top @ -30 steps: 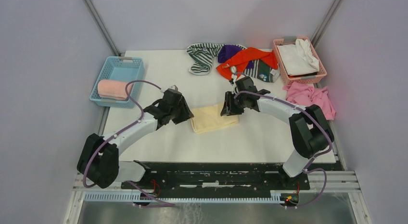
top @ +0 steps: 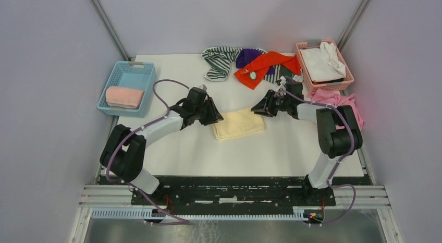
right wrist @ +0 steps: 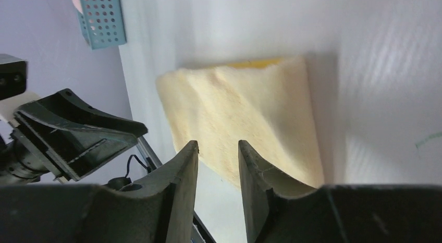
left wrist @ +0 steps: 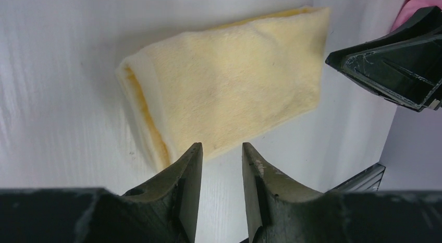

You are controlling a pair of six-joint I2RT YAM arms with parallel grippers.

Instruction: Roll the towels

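Note:
A pale yellow towel [top: 238, 124], folded into a flat rectangle, lies in the middle of the white table. My left gripper [top: 219, 120] hovers over its left end; in the left wrist view the fingers of that gripper are parted with a gap and nothing between them. At the towel's upper right corner is my right gripper [top: 254, 112]. Its fingertips [right wrist: 192, 147] also stand apart in the right wrist view, empty, with the towel [right wrist: 245, 112] beyond them. The folded layers show along the towel's edge in the left wrist view.
A blue basket [top: 148, 76] at the left holds a rolled pink towel [top: 124, 96]. Striped, purple and red cloths [top: 268, 64] lie at the back. A pink basket [top: 350, 76] with white cloth stands back right, a pink cloth [top: 339, 101] before it. The front table is clear.
The yellow towel has shifted slightly to the right. Both grippers have moved right too, the left one now reaching over the towel's left end.

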